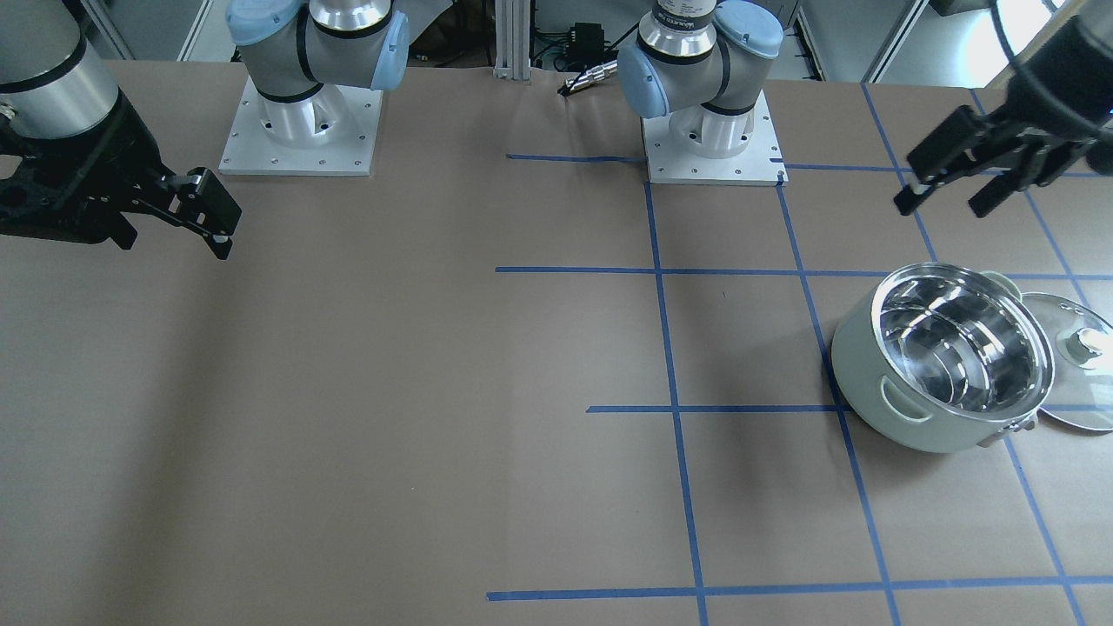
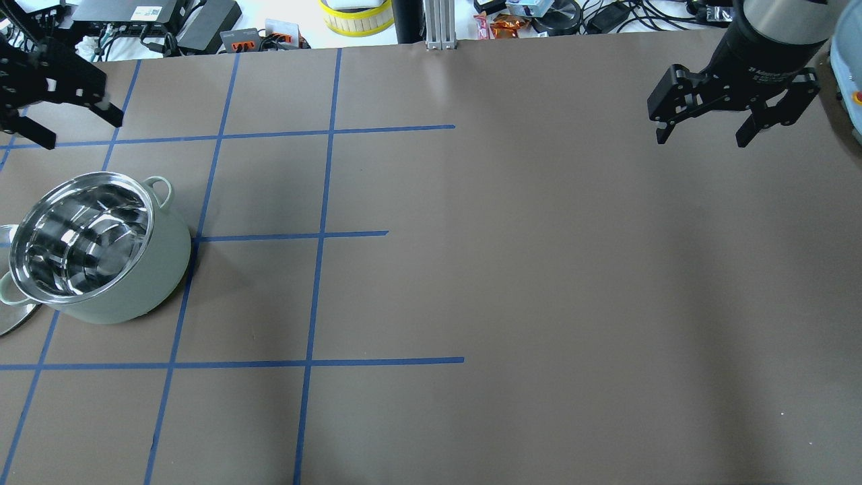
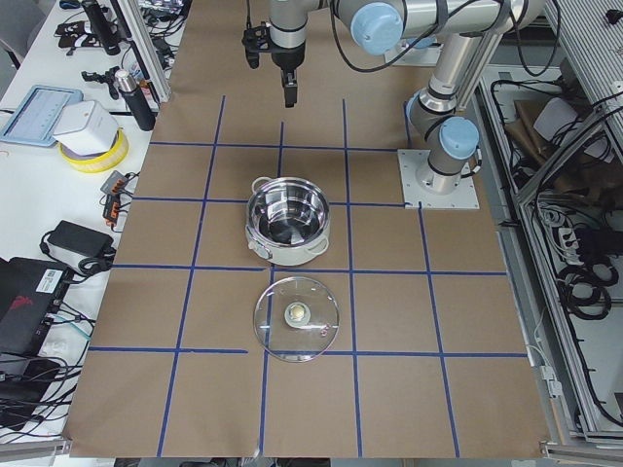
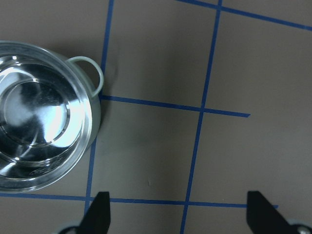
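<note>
A light green pot [image 1: 887, 407] with a steel interior stands open on the taped table, its glass lid [image 3: 282, 331] lying flat beside it. My gripper [image 1: 944, 209] is in the air above and behind the pot at the right of the front view, open, with nothing between its fingers. In the top view my gripper [image 2: 85, 129] is at the upper left, beyond the pot. In the left wrist view the pot [image 4: 29, 112] fills the left side, and the two fingertips show at the lower edge, wide apart.
A second robot arm with a black gripper [image 2: 727, 113] hangs over the table on the other side, away from the pot. The table [image 1: 417, 417] is clear across its middle. Equipment and cables line the table's edges.
</note>
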